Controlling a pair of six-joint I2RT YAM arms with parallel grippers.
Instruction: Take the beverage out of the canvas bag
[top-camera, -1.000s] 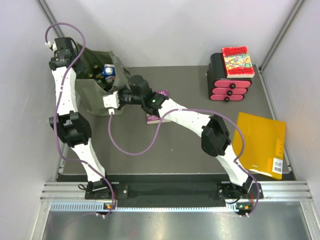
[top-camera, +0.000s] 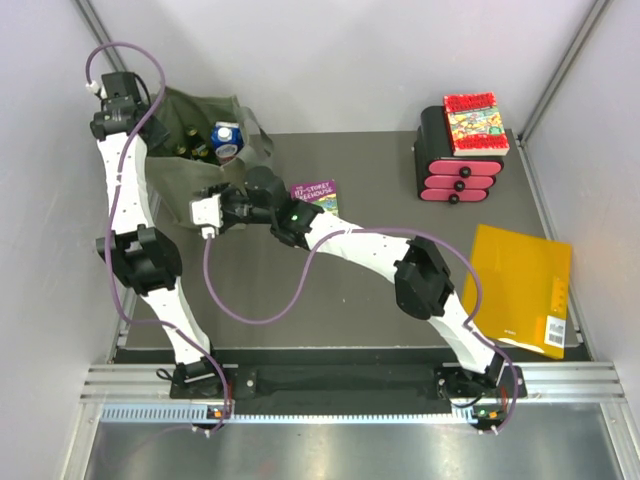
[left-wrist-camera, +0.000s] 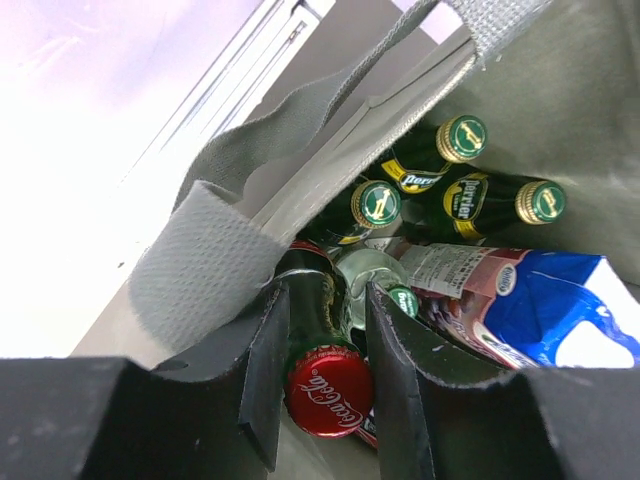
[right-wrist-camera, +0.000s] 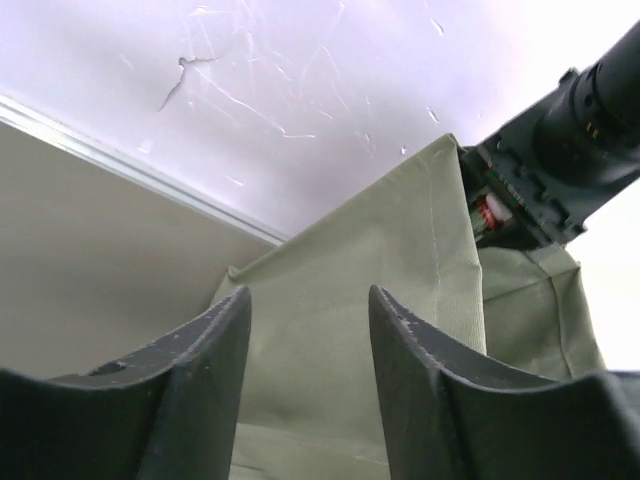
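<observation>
The olive canvas bag (top-camera: 185, 190) stands at the back left, holding several green bottles (left-wrist-camera: 470, 205), a blue-and-white package (top-camera: 225, 135) and a red-capped Coca-Cola bottle (left-wrist-camera: 325, 390). My left gripper is over the bag, its fingers either side of the Coca-Cola bottle's neck; whether they touch it I cannot tell. A grey strap (left-wrist-camera: 210, 260) hangs beside them. My right gripper is at the bag's near right side, open, with bag fabric beyond its fingertips.
A magenta book (top-camera: 312, 192) lies right of the bag. A drawer box (top-camera: 440, 150) with a book on top stands at the back right, a yellow folder (top-camera: 510, 290) at the front right. The centre floor is mostly clear.
My right gripper has moved left and toward the front. The bag's right side stands wider, showing more of its contents. The left arm has shifted slightly to the left.
</observation>
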